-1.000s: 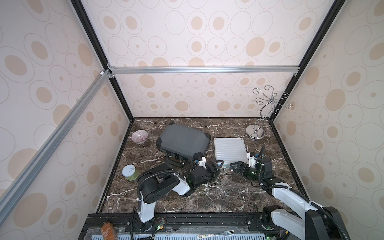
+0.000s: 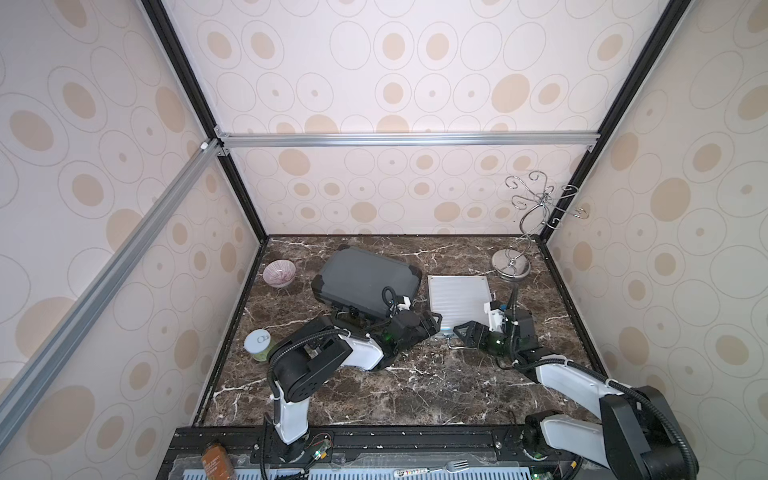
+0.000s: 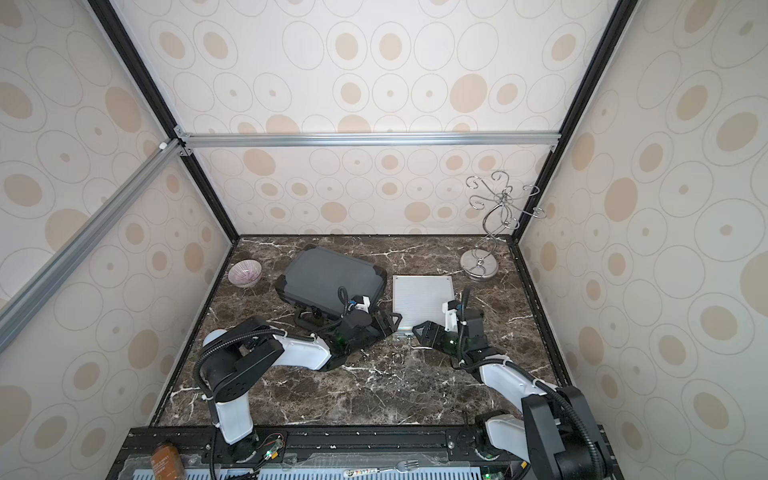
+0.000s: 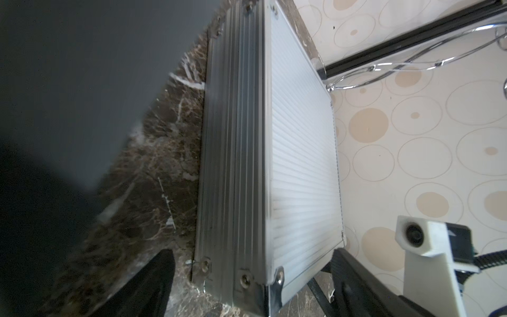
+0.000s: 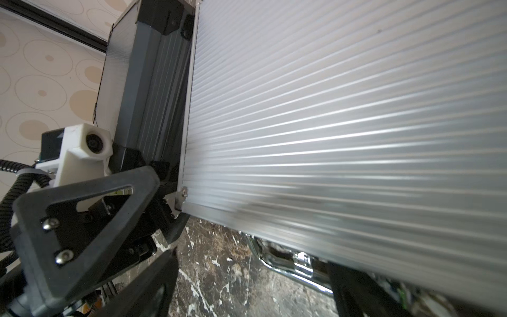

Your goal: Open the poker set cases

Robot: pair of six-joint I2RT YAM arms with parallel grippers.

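Note:
A closed silver ribbed case (image 2: 459, 301) lies flat, handle toward the front, beside a closed dark grey case (image 3: 329, 276) on its left. My left gripper is open at the silver case's front left corner, with the grey case filling the left of that wrist view, blurred. My right gripper is open at the silver case's front edge, its fingertips near the chrome handle (image 5: 302, 264) under that edge. Whether either touches the case is unclear.
A pink bowl (image 2: 279, 273) stands at the back left, a green-labelled can (image 2: 258, 345) at the left. A wire stand (image 3: 479, 262) stands at the back right. The front middle of the marble surface is clear; walls enclose the back and sides.
My right gripper has moved slightly left and toward the back along the silver case. My left gripper has shifted a little near the case's corner. The cases look unmoved.

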